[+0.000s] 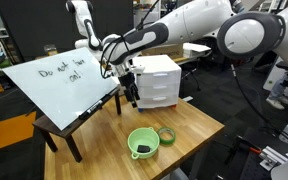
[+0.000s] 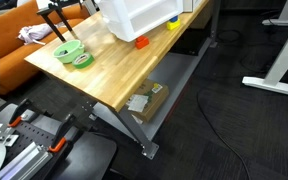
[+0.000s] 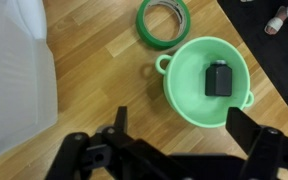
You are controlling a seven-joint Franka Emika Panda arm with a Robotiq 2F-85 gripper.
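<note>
A light green bowl (image 1: 142, 138) with two small handles rests on the wooden table. Inside the bowl (image 3: 182, 95) lies a small black block (image 3: 218, 79). A roll of green tape (image 3: 164, 20) sits beside the bowl, apart from it. My gripper (image 1: 133, 98) hangs above the table, behind the bowl and in front of the white drawer unit (image 1: 158, 78). From the wrist, the gripper shows widely parted fingers with nothing between them; the bowl is below and beyond the fingertips.
A large white board (image 1: 59, 85) with writing leans at the left of the table. In the second exterior view, a red object (image 2: 141, 42) and a yellow one (image 2: 174, 22) lie near the white unit (image 2: 149, 12). Bare wood (image 2: 119, 75) stretches along the near side.
</note>
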